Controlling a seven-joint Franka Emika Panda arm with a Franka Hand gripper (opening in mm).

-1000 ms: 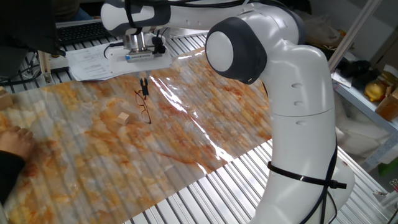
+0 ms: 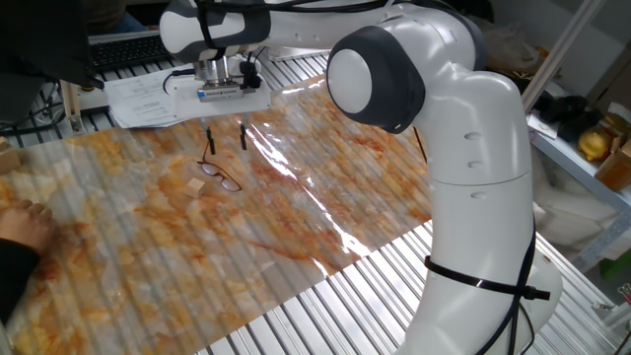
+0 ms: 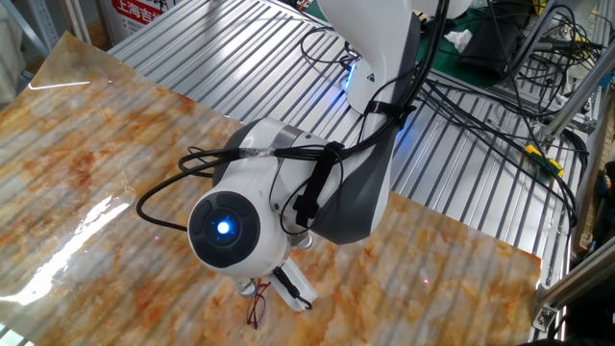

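Note:
A pair of thin-framed glasses (image 2: 221,177) is below my gripper (image 2: 227,139) in the first exterior view, seemingly on the marbled sheet. One of its temples reaches up close to the left finger; whether they touch I cannot tell. The two dark fingers (image 2: 244,137) stand well apart, with nothing gripped between them. Just left of the lenses sits a small wooden block (image 2: 195,187). In the second exterior view the glasses (image 3: 257,307) show partly as a reddish frame beneath the wrist, and the fingers are hidden there.
The glossy marbled sheet (image 2: 128,266) is mostly clear. A person's hand (image 2: 28,225) rests at its left edge, near another wooden piece (image 2: 8,156). Papers (image 2: 148,99) and a keyboard (image 2: 128,51) lie behind. Cables (image 3: 163,192) hang around the wrist.
A second ago the fingers were together with the glasses hanging upright below them. They have since spread apart, and the glasses have dropped and tipped over. The block has not moved.

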